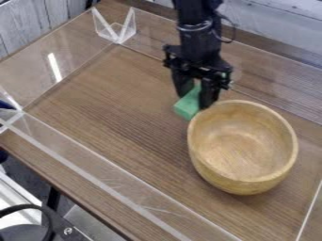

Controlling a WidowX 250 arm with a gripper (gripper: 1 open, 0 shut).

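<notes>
My dark gripper [199,79] is in the upper middle, shut on a green object [189,105], partly hidden by its fingers. It hangs just behind and left of a large wooden bowl [242,160], close to its back rim.
The wooden table [101,113] is largely clear to the left. A clear plastic container [115,25] sits at the back left. Pale walls line the back. Black cables [38,216] lie at the lower left corner.
</notes>
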